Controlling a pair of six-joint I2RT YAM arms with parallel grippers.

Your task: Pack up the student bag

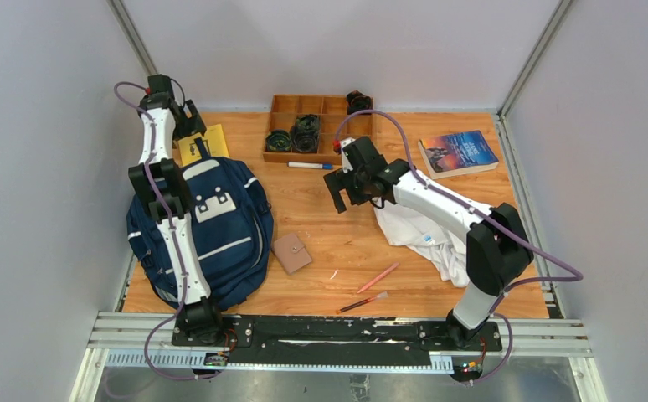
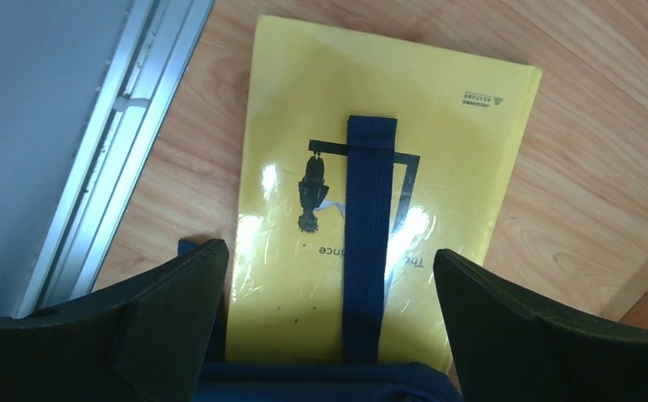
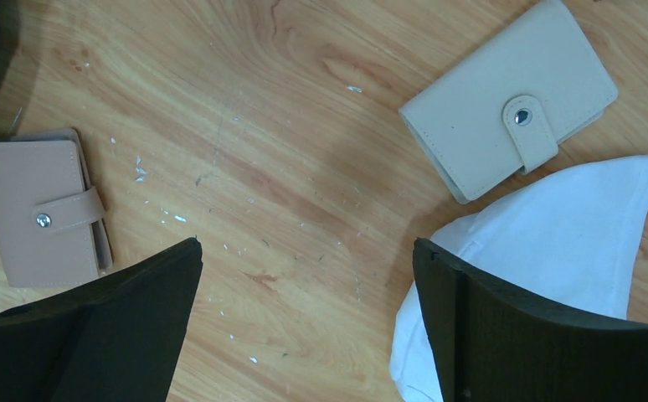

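Observation:
The dark blue bag [image 1: 233,230] lies flat at the left of the table. Its webbing strap [image 2: 369,226] runs across a yellow book [image 2: 304,100] at the far left corner. Over that book my left gripper hangs open, nothing between its fingers. Above the middle of the table my right gripper is open and empty. In the right wrist view, a brown wallet [image 3: 32,205] lies to its left, near the bag, and a pale grey wallet [image 3: 505,96] lies beyond it. A white cloth [image 3: 568,226] is partly hidden by one finger.
A wooden organizer [image 1: 337,151] with dark rolled items stands at the back, a blue-capped marker [image 1: 308,165] before it. At back right lies a thick book [image 1: 460,155]. A pink pen [image 1: 378,277] and a brush [image 1: 362,303] lie near the front.

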